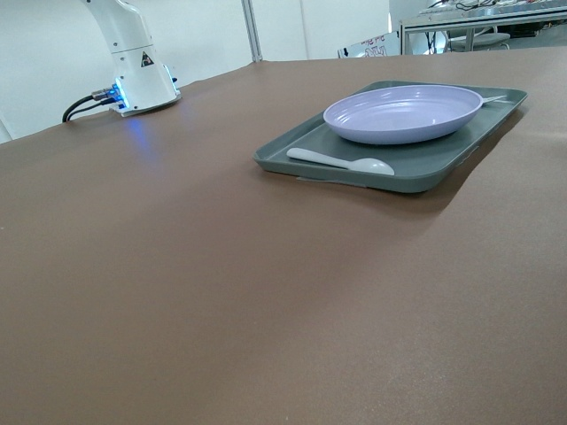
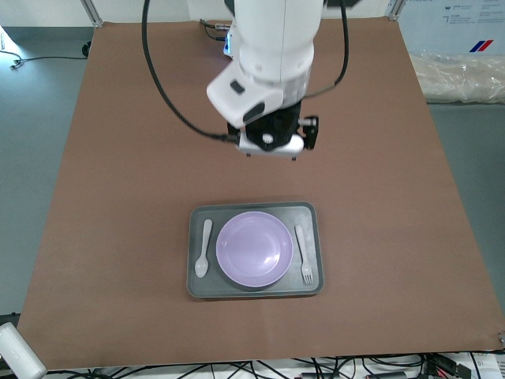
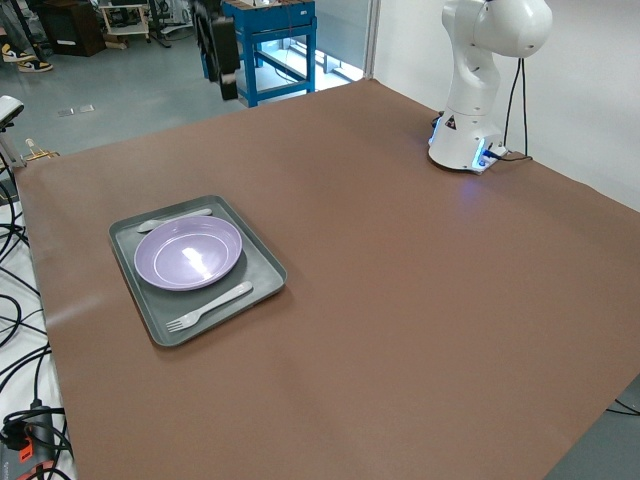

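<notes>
A grey tray (image 2: 308,213) lies on the brown table, holding a lilac plate (image 2: 254,249) (image 1: 403,113) (image 3: 188,253) with a white spoon (image 2: 202,260) (image 1: 370,166) and a white fork (image 2: 306,264) (image 3: 185,320) on either side. In the left view my arm hangs over the table behind the tray, its gripper (image 2: 286,136) clear of the tray and mostly hidden by its white housing, so whether it is open or shut is unclear. In the top view only the arm's base shows.
The brown table (image 3: 400,330) is clear around the tray. Cables (image 2: 347,365) run along the near edge in the left view, and a white cylinder (image 2: 20,351) sits at its near-left corner. A wall stands behind the arm's base (image 3: 465,140).
</notes>
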